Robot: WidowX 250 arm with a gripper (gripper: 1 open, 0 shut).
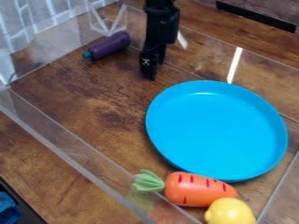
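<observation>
My black gripper [152, 61] hangs low over the wooden table at the top middle, its fingers pointing down; it appears open, with nothing visible between them. A purple eggplant [111, 44] with a dark teal end lies to its left. A large blue plate [216, 131] sits right of centre, below the gripper. At the bottom, outside the plate, are an orange carrot [197, 189] with a green top and a yellow lemon-like object [229, 212].
Clear plastic walls border the work area. The wooden surface [82, 96] left of the plate is bare. A blue object [7, 208] shows at the lower left corner.
</observation>
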